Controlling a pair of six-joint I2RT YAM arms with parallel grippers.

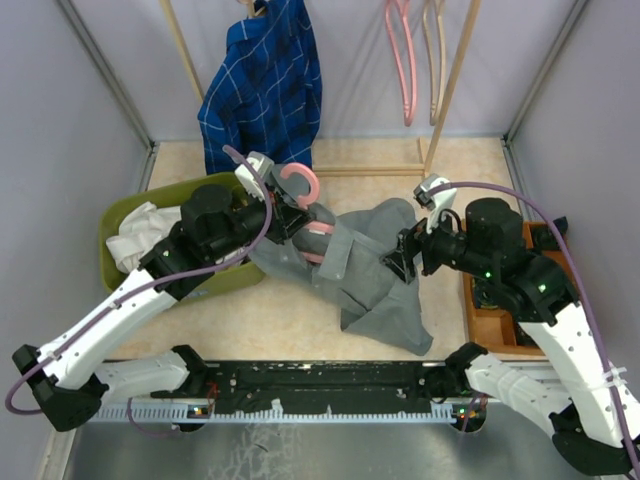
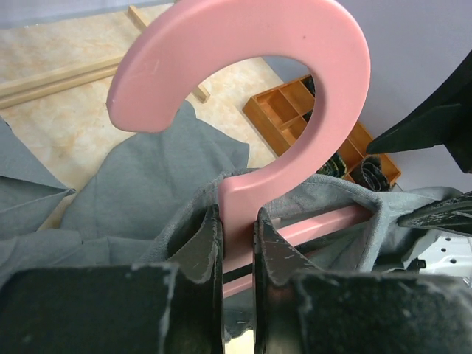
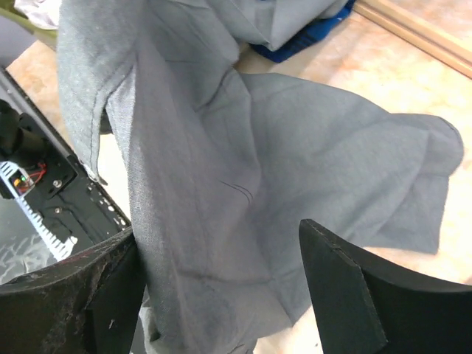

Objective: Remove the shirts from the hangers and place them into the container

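A pink hanger (image 2: 324, 88) is gripped at the base of its hook by my left gripper, shut on it. The grey shirt (image 1: 375, 270) spreads rightward from there over the table, with part of the hanger's pink body (image 2: 332, 223) showing through the neck opening. My right gripper (image 1: 405, 262) hovers open at the shirt's right part. In the right wrist view, a raised fold of the shirt (image 3: 177, 184) passes between its parted fingers, close to the left one. Whether that finger touches the cloth I cannot tell.
At left stands a green basket (image 1: 112, 212) with white cloth (image 1: 145, 235) inside. A blue plaid shirt (image 1: 265, 85) and empty hangers (image 1: 408, 60) hang at the back. A wooden compartment box (image 1: 530, 345) lies at right. Bare table shows in front of the shirt.
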